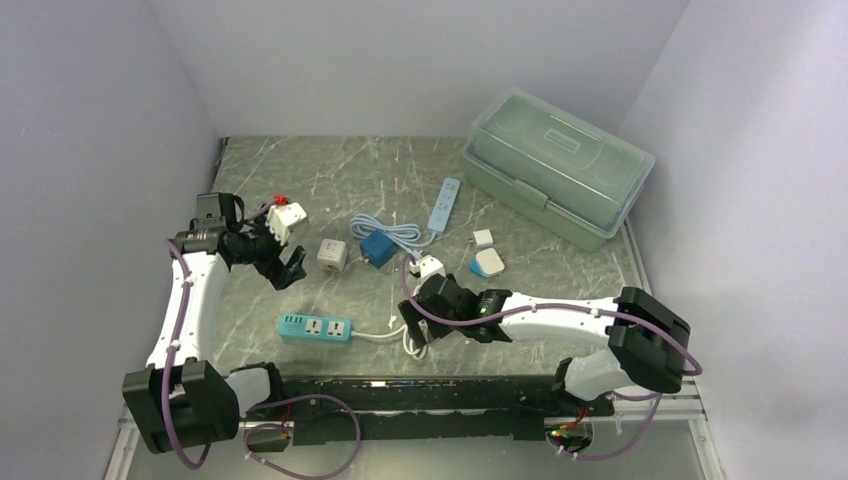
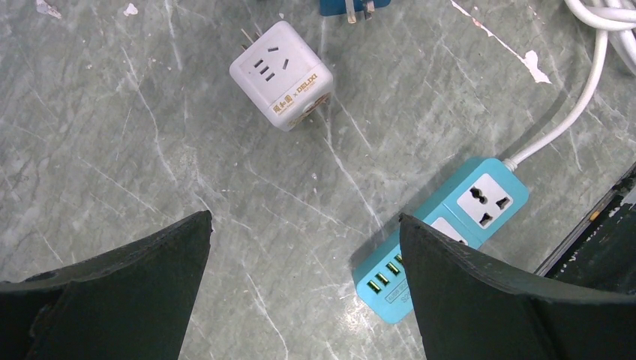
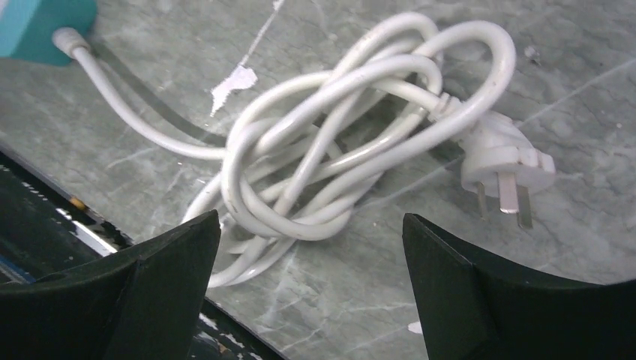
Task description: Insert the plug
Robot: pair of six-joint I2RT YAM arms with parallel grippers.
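A teal power strip (image 1: 315, 327) lies at the front left of the table; the left wrist view shows its sockets (image 2: 484, 201). From it a white cable (image 3: 322, 180) runs into a loose coil, with a three-pin plug (image 3: 506, 165) at the coil's right side. My right gripper is open over the coil, the plug right of centre in its view, nothing between the fingers. My left gripper is open at the left side, above bare table between the strip and a white cube adapter (image 2: 280, 73).
A blue adapter (image 1: 378, 248), a pale blue strip (image 1: 443, 207) with coiled cable, and small chargers (image 1: 488, 262) lie mid-table. A green lidded box (image 1: 557, 170) fills the back right. The table's back left is mostly clear.
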